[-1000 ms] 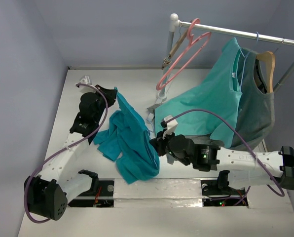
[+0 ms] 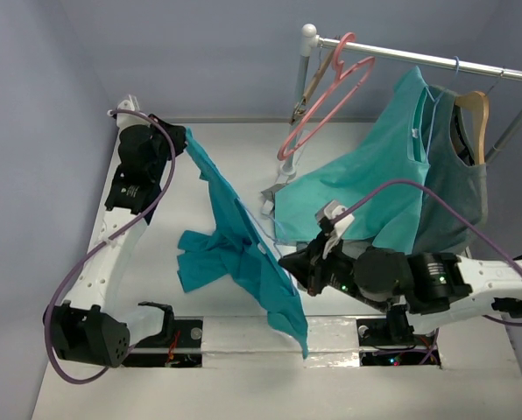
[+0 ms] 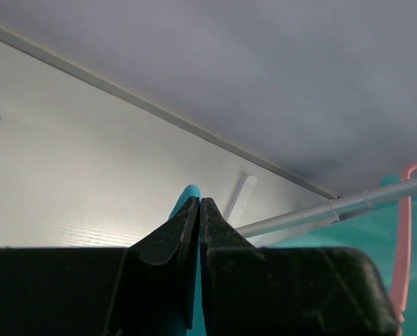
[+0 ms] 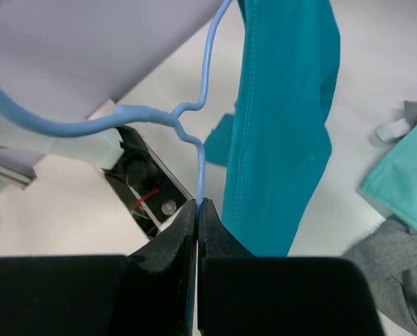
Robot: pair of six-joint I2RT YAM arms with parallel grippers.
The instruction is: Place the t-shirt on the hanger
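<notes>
The teal t-shirt (image 2: 235,236) is stretched slantwise between the two arms, its lower part hanging loose. My left gripper (image 2: 184,142) is shut on the shirt's upper corner; in the left wrist view, teal cloth (image 3: 189,192) shows behind the closed fingertips. At the shirt's right side, my right gripper (image 2: 289,262) is shut on a thin light-blue hanger (image 4: 149,114), whose hook and arms branch above the fingers. The shirt (image 4: 278,140) hangs just behind the hanger in the right wrist view. How far the hanger sits inside the shirt cannot be told.
A metal rack rail (image 2: 401,54) crosses the upper right. On it hang a pink hanger (image 2: 331,92), a teal garment (image 2: 357,188) and a grey garment (image 2: 454,188) on a wooden hanger (image 2: 476,114). Bare table lies between the left arm and the rack.
My left gripper has moved left and toward the back, while my right gripper has shifted right and slightly frontward. The shirt between them is drawn longer, its lower end now further front.
</notes>
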